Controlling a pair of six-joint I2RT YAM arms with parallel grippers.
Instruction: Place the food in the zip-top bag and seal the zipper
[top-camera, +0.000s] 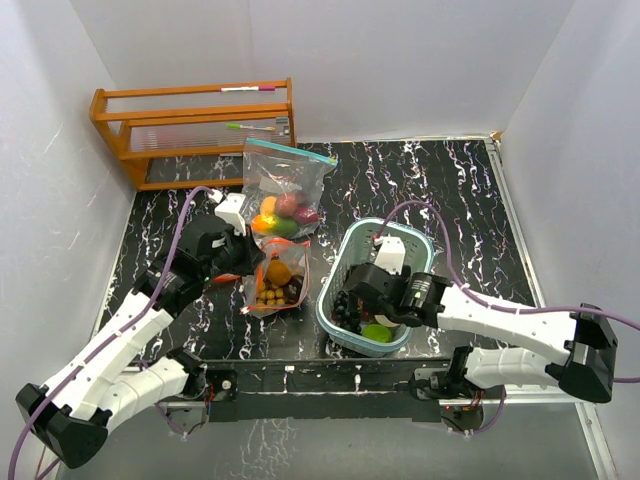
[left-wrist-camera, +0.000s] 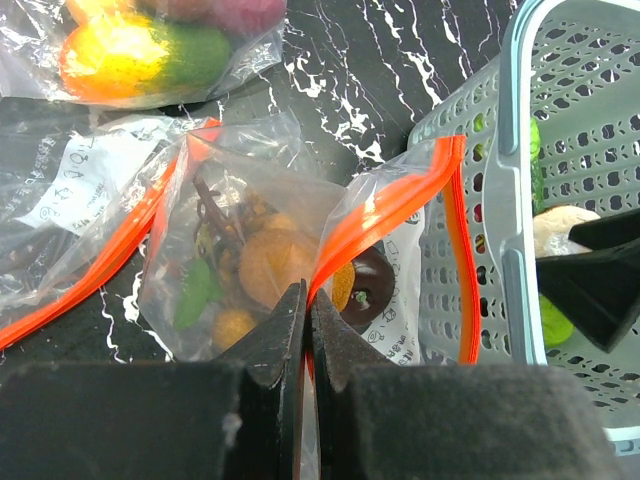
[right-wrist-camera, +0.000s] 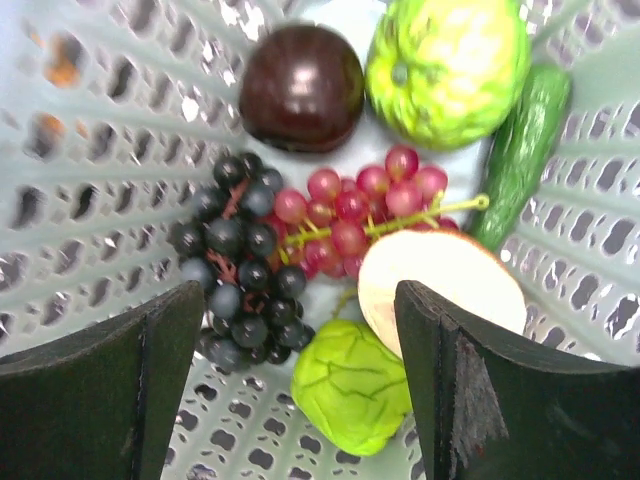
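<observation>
My left gripper is shut on the orange zipper edge of the open clear bag. Through the plastic show an orange fruit, small yellowish fruits and a dark round fruit. Just right of the bag stands the pale green basket. Inside it, my right gripper is open, its fingers over dark grapes and a light green vegetable. Red grapes, a pale cut piece, a dark round fruit, a green head and a cucumber lie beyond.
A blue-topped bag of fruit lies flat behind the open bag. A wooden rack with pens stands at the back left. Dark marble tabletop is clear at the back right.
</observation>
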